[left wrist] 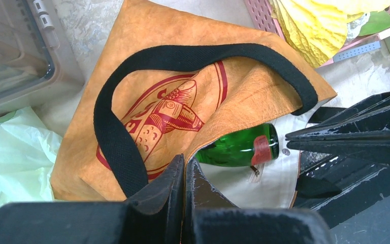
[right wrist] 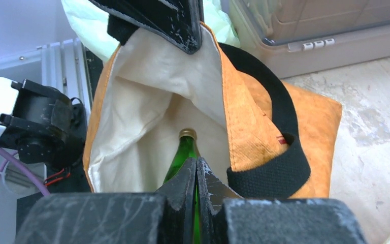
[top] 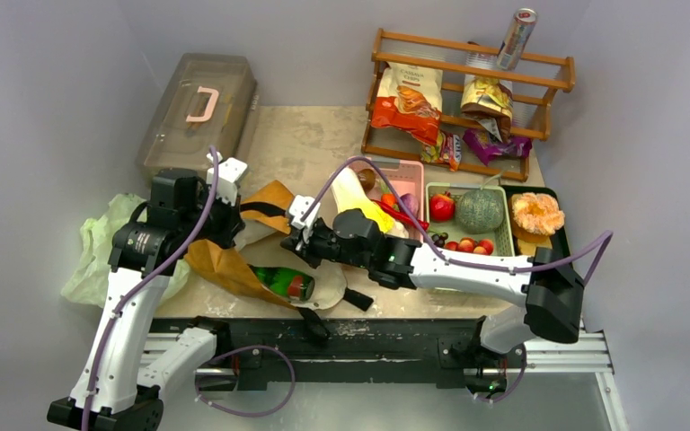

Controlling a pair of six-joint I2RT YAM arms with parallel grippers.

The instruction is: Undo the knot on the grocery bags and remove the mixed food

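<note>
An orange grocery bag [left wrist: 106, 168] with black straps [right wrist: 274, 175] lies open on the counter, white lining showing. Inside lies a green bottle [top: 280, 280]. My left gripper is shut at the bag's rim, the thin orange edge running into its fingertips. My right gripper is shut with nothing visible between its fingers, pointed at the bottle inside the opening; in the top view it hangs just right of the bag. A pale green plastic bag [top: 94, 260] lies at the left.
A lidded grey box [top: 175, 126] stands back left. Baskets of produce, a pink basket [top: 400, 175] and a green basket [top: 503, 233], sit right of centre beside a dark tray [top: 557, 251]. A wooden snack rack [top: 467, 72] stands at the back.
</note>
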